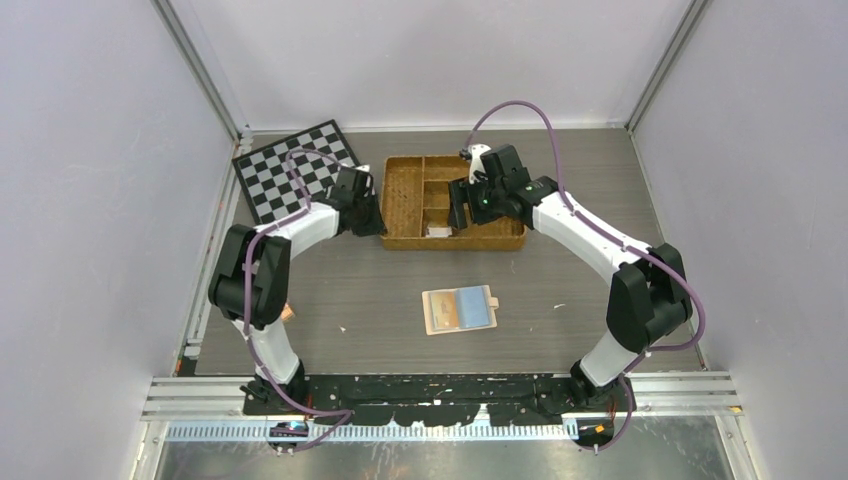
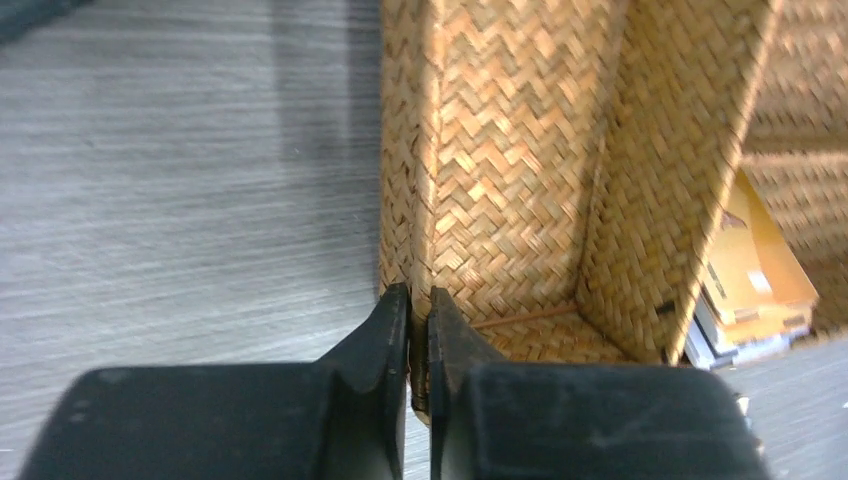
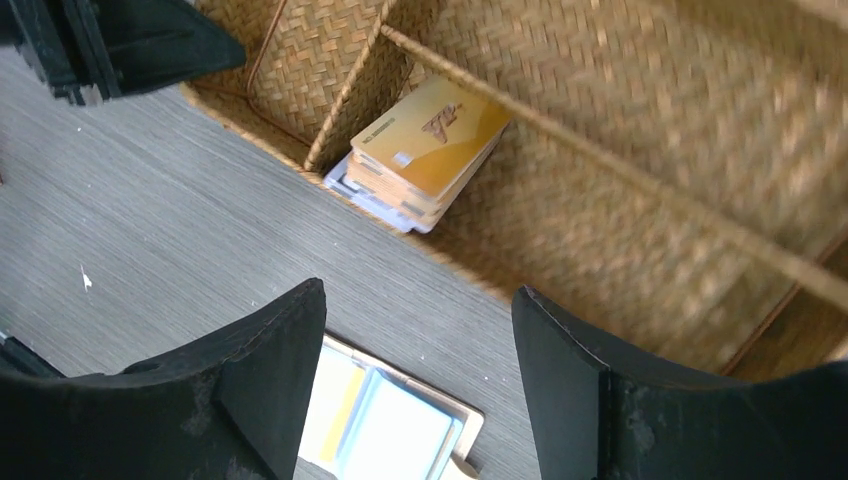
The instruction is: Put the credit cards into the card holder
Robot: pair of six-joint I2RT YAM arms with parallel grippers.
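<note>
The credit cards lie stacked in a front compartment of the woven basket, showing in the left wrist view as a gold-topped pile of cards. On the table in front of the basket rests the open card holder, tan-edged with a blue right side. My left gripper is shut on the basket's left wall, near its front corner. Over the basket's compartments, my right gripper stands open; its fingers are wide apart with nothing between them.
A black-and-white chessboard lies behind the left arm. A small orange object is partly hidden by that arm. Divider walls split the basket inside. Around the card holder the table is mostly clear.
</note>
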